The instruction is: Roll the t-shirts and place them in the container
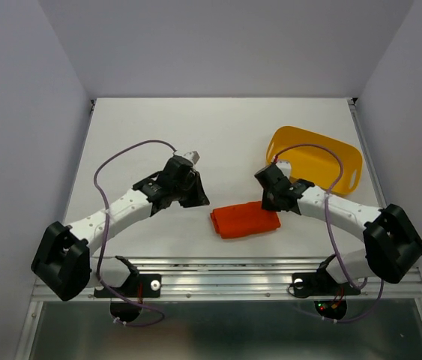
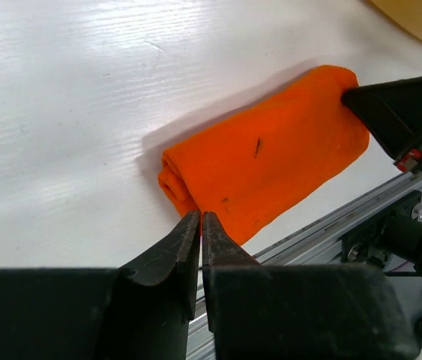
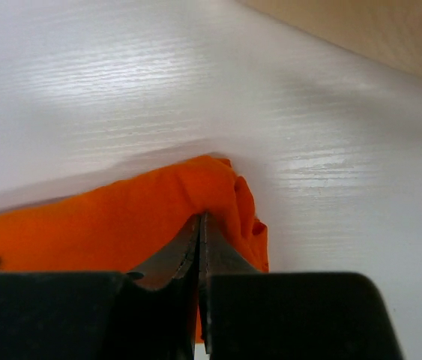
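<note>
An orange t-shirt [image 1: 244,220] lies folded into a compact bundle on the white table, in front of both arms. In the left wrist view the bundle [image 2: 270,146] shows a layered fold at its near-left end. My left gripper [image 1: 206,202] is just off that end, a narrow gap between its fingers and no cloth visible in it. At the opposite end my right gripper [image 1: 272,208] is shut on the shirt's edge. The right wrist view shows its fingertips [image 3: 196,222] pressed into the orange cloth [image 3: 151,214], which hides part of them.
A yellow bin [image 1: 319,161] stands behind the right arm, close to the right gripper. The table's back and left [image 1: 166,124] are clear. A metal rail [image 1: 233,268] runs along the front edge.
</note>
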